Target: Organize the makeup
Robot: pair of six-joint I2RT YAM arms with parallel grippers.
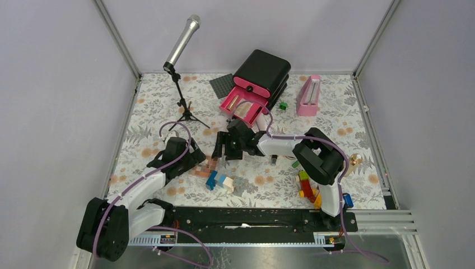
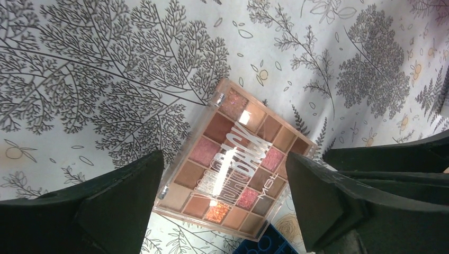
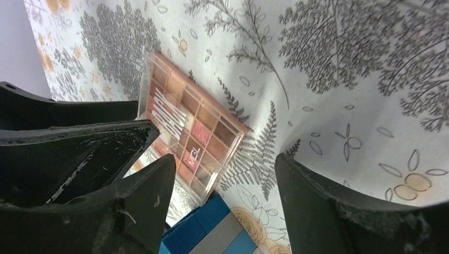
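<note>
The eyeshadow palette [image 1: 205,167], a clear case with brown and pink pans, lies flat on the patterned cloth at front left. My left gripper stands open over it, with the palette [image 2: 241,159] showing between its fingers and not clasped. To the right is my right gripper, its fingers apart and nothing held; a corner of the palette [image 3: 185,121] shows in the gap, below the fingers. Behind them, a black makeup box [image 1: 262,70] has its pink drawer [image 1: 259,114] pulled out, with pale slim items inside.
Blue and white toy blocks [image 1: 212,180] lie against or close to the palette's front edge. Toy bricks [image 1: 305,186] and a gold bottle [image 1: 353,162] are on the right. A microphone stand [image 1: 182,102] rises at back left; a pink case [image 1: 308,96] stands at back right.
</note>
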